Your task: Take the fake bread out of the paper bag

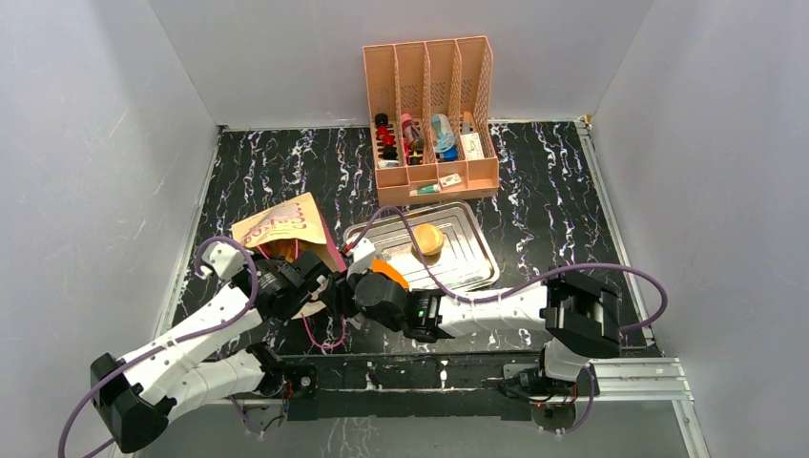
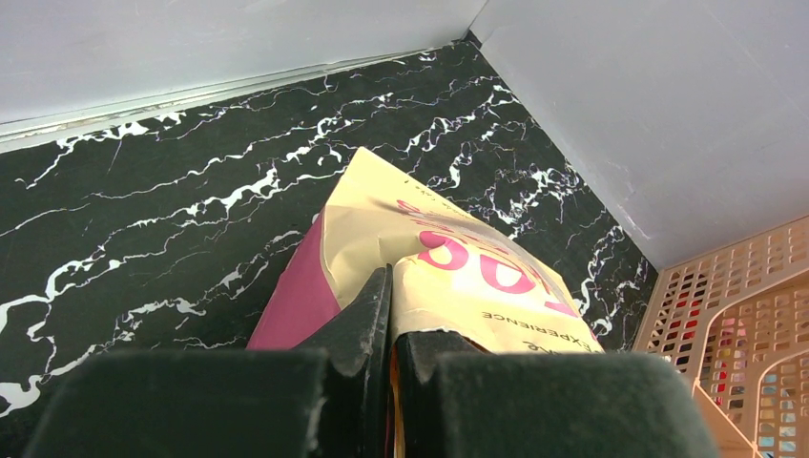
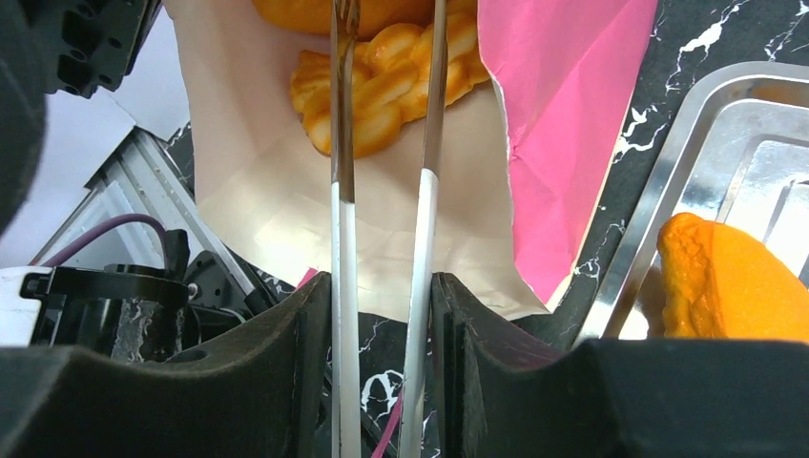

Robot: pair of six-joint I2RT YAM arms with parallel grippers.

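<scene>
The paper bag [image 1: 286,224] lies open on the left of the counter, its mouth facing the front. In the left wrist view, my left gripper is shut, the thin printed paper of the bag's rim caught at its fingers. Through the mouth, the right wrist view shows a braided fake bread [image 3: 401,81] with another smooth orange piece [image 3: 315,13] above it. My right gripper holds long, thin tongs, their arms apart, reaching into the bag over the braided bread; whether they touch it I cannot tell.
A metal tray [image 1: 462,221] right of the bag carries a round bun [image 1: 428,239] and an orange piece [image 3: 730,281]. Behind it stands a compartmented orange organizer [image 1: 429,181] with small items. The counter's right side is clear.
</scene>
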